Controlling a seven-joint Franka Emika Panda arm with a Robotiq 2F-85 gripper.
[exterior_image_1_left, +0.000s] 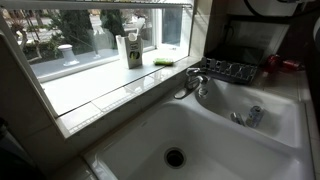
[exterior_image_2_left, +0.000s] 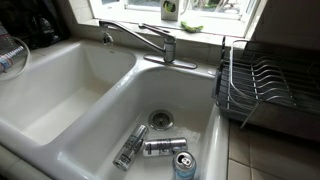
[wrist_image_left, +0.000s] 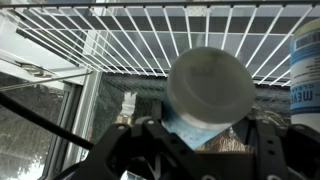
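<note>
A pale cylindrical item (wrist_image_left: 210, 85) with a round grey end facing the camera fills the middle of the wrist view. Just below, the dark fingers of my gripper stand on either side of its lower part. Whether they press on it cannot be made out. Behind and above it runs a white wire shelf (wrist_image_left: 140, 45). At the right edge is a second cylindrical container (wrist_image_left: 305, 75) with a printed label. Neither exterior view clearly shows the gripper.
A white double sink (exterior_image_2_left: 100, 110) holds several cans, among them a blue-topped can (exterior_image_2_left: 184, 165). A dish rack (exterior_image_2_left: 270, 85) stands beside it. On the windowsill (exterior_image_1_left: 100, 80) are a carton (exterior_image_1_left: 130, 48) and a green item (exterior_image_1_left: 163, 62).
</note>
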